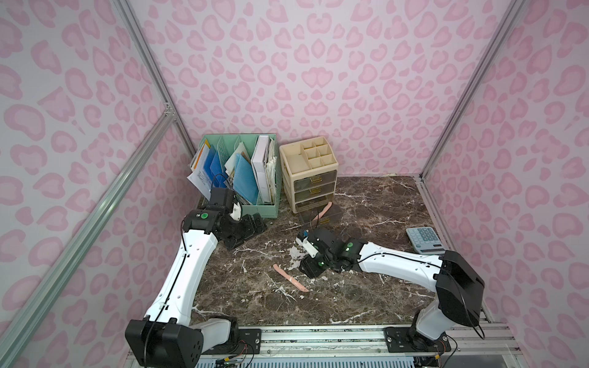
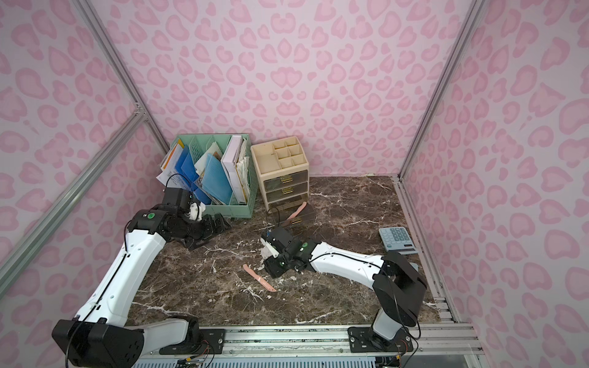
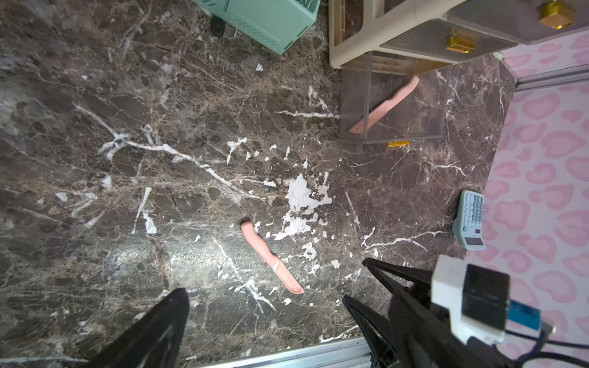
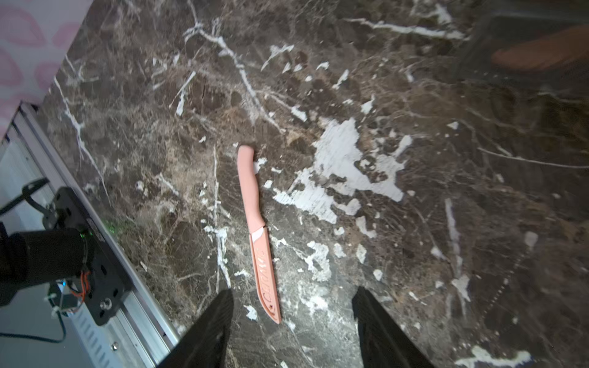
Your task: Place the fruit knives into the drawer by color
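A pink knife (image 1: 289, 278) lies on the marble table, handle toward the back, also seen in the right wrist view (image 4: 251, 196). A second pink knife (image 3: 383, 107) lies in the pulled-out bottom drawer (image 3: 429, 128) of the cream organizer (image 1: 307, 158). My left gripper (image 1: 248, 228) hangs open and empty, left of the drawer. My right gripper (image 2: 276, 262) stands open and empty just right of the loose knife, above the table; its fingertips frame the lower edge of the right wrist view.
A green file holder (image 1: 266, 211) with folders stands left of the organizer. A calculator (image 1: 424, 239) lies at the right edge. The table's front middle is clear around the loose knife.
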